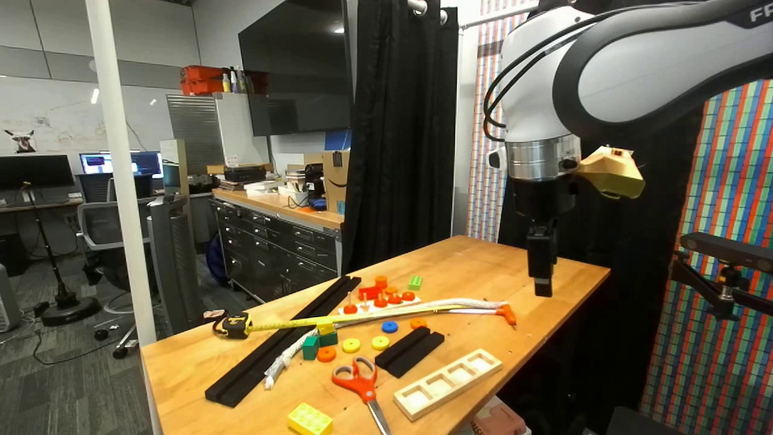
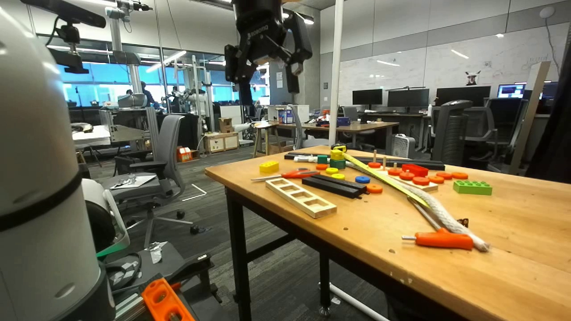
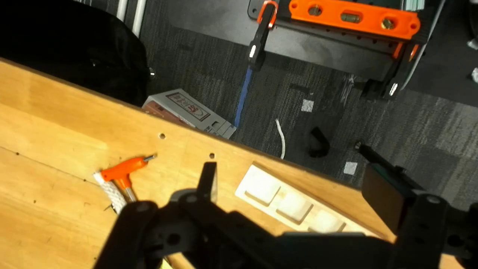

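Observation:
My gripper (image 2: pixel 269 93) hangs open high over the table's edge, fingers wide apart with nothing between them. In the wrist view a pale wooden tray (image 3: pixel 286 204) with square compartments lies well below, partly covered by the gripper's body; its visible compartments are empty. Orange-handled scissors (image 1: pixel 360 382) lie beside that tray. A long white rope (image 1: pixel 435 304) crosses the table, with an orange-handled tool (image 2: pixel 444 239) at its end. The yellow tape measure (image 1: pixel 235 325) has its blade pulled out alongside the rope. A yellow block (image 1: pixel 310 419) sits at the near end.
Coloured rings, green blocks and red pieces on a pegged board (image 1: pixel 380 303) crowd the middle of the table. Two black grooved bars, one short (image 1: pixel 409 351) and one long (image 1: pixel 282 341), lie flat. A green brick (image 2: pixel 472 187) stands apart; the table's far right is bare.

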